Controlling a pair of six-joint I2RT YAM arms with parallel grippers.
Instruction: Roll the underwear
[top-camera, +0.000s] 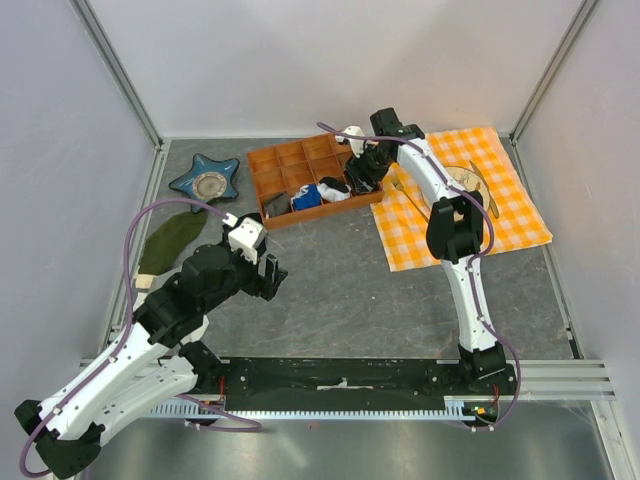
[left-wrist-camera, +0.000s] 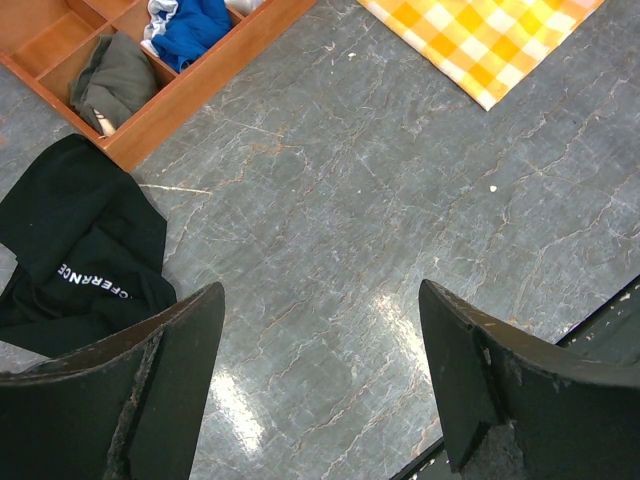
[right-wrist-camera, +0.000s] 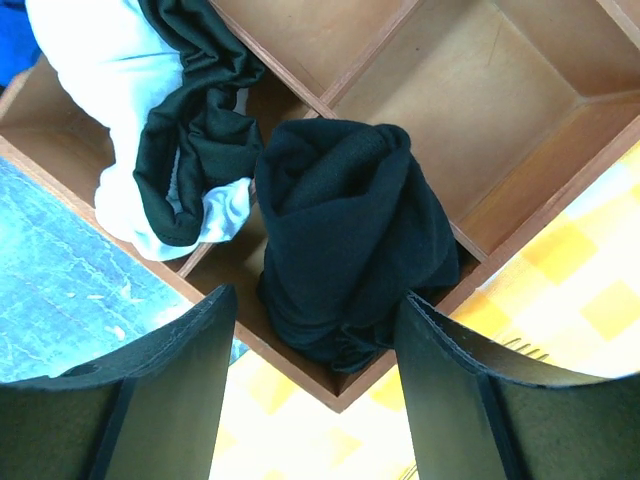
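Observation:
A bundle of black underwear (right-wrist-camera: 345, 235) fills the corner compartment of the wooden organizer (top-camera: 285, 158), seen in the right wrist view. Just over it is my right gripper, its fingers apart and the cloth not clamped between them. Beside the bundle, a white piece with a dark band (right-wrist-camera: 130, 110) overhangs its compartment's front wall. My left gripper stands open over bare table in the left wrist view. Left of it, black cloth with white lettering (left-wrist-camera: 85, 260) lies loosely folded on the table, against the organizer's corner.
Grey cloth (left-wrist-camera: 115, 80) and blue cloth (left-wrist-camera: 190, 30) sit in other compartments. A star-shaped blue dish (top-camera: 207, 180) and a green cloth (top-camera: 172, 242) lie at left. The checkered yellow cloth (top-camera: 405, 247) with plate and cutlery is at right. The middle table is clear.

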